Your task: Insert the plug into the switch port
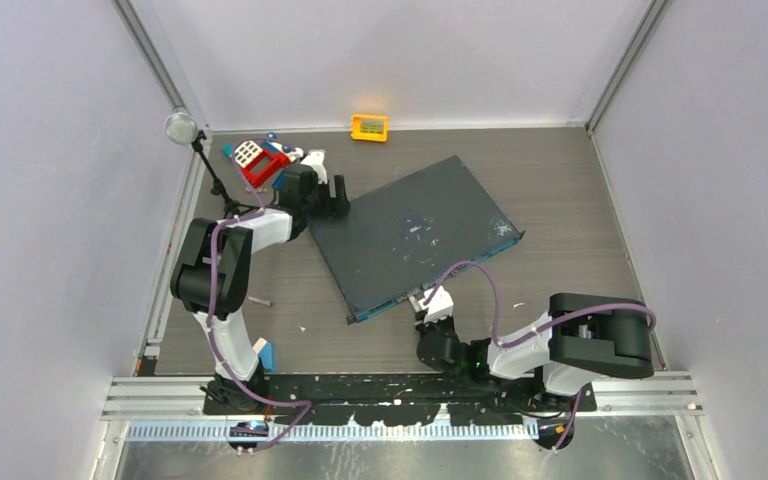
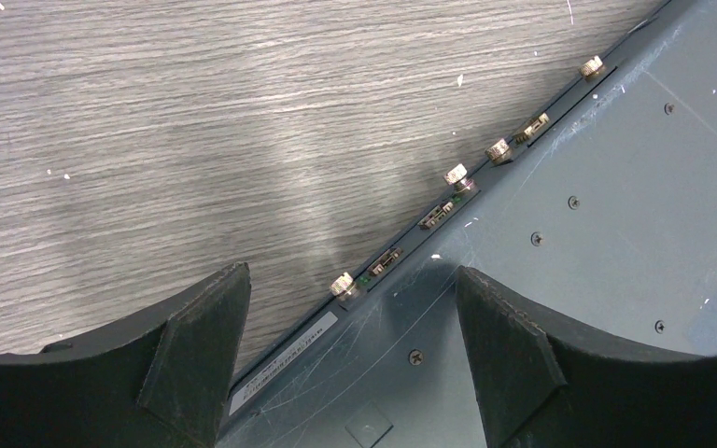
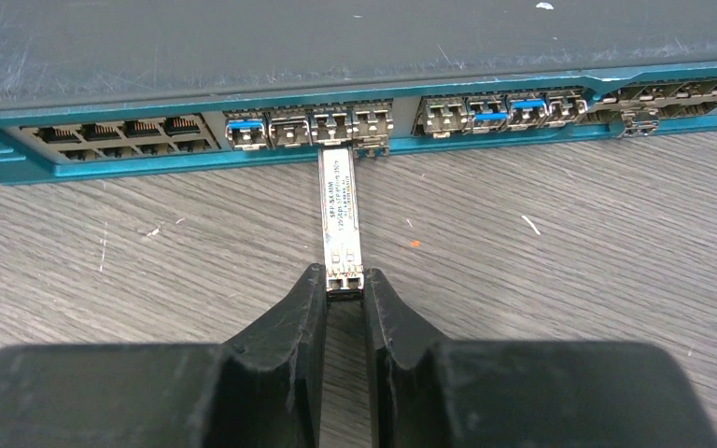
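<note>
The dark switch (image 1: 415, 235) lies angled on the table; its teal front (image 3: 205, 166) shows a row of ports, several filled with modules. A silver SFP plug (image 3: 340, 210) points at the ports, its far end touching or entering a port (image 3: 331, 129) in the middle group; how deep cannot be told. My right gripper is shut on the plug's near end. My left gripper stands open above the switch's back edge, where small boards and thumbscrews show, with nothing between its fingers.
Coloured toys (image 1: 260, 160) lie at the back left beside a lamp stand. A yellow box (image 1: 369, 127) sits at the back wall. A small loose rod (image 1: 260, 301) lies on the left. The table right of the switch is clear.
</note>
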